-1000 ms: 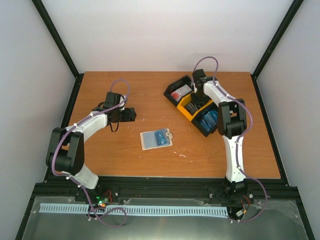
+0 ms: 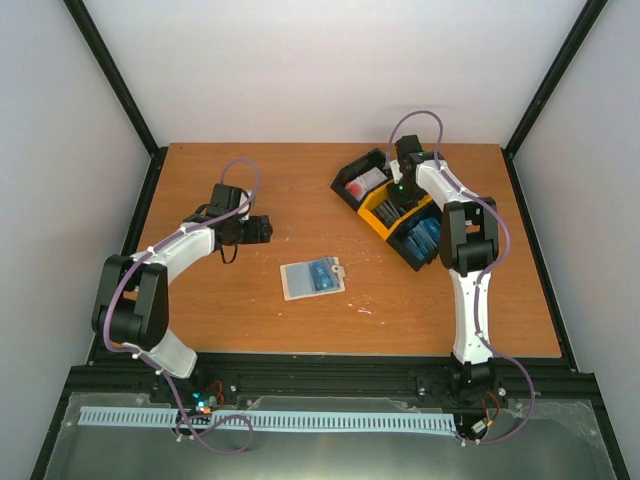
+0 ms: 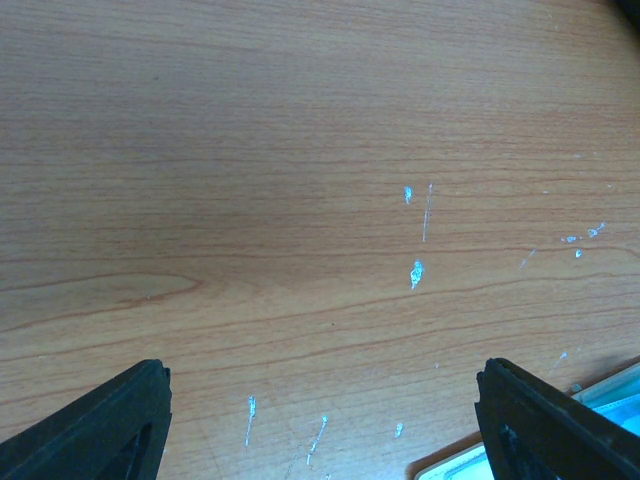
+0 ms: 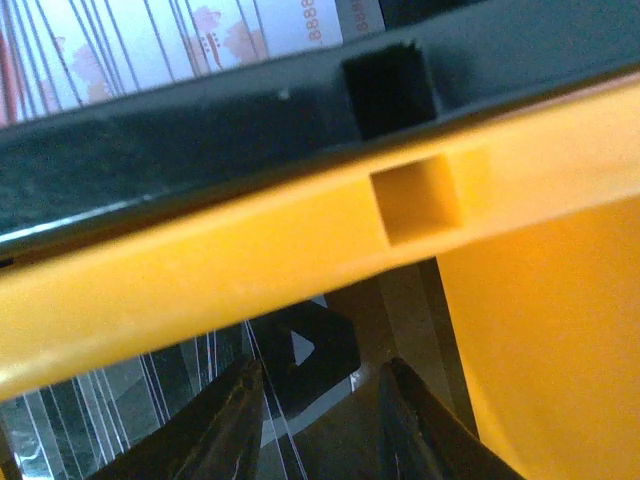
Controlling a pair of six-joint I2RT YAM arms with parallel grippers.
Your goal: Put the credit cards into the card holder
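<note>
Near the table's middle lies a clear card holder (image 2: 297, 281) with a blue card (image 2: 323, 274) on or in it; a corner of the holder (image 3: 458, 466) shows at lower right in the left wrist view. Off to its upper left, over bare wood, my left gripper (image 2: 264, 230) is open and empty. My right gripper reaches into the yellow bin (image 2: 372, 219), fingers apart. Dark cards (image 4: 130, 405) stand on edge there, with some card edges by the left finger (image 4: 232, 415); no grip on a card shows.
Two black bins flank the yellow one: one holds pale-red cards (image 2: 367, 183), the other blue cards (image 2: 423, 238). A thick yellow wall (image 4: 290, 262) stands close ahead of my right fingers. The table's left and front areas are clear.
The row of bins has shifted slightly to the right, and the right arm has moved slightly right with it. The left arm and the card holder have stayed in place.
</note>
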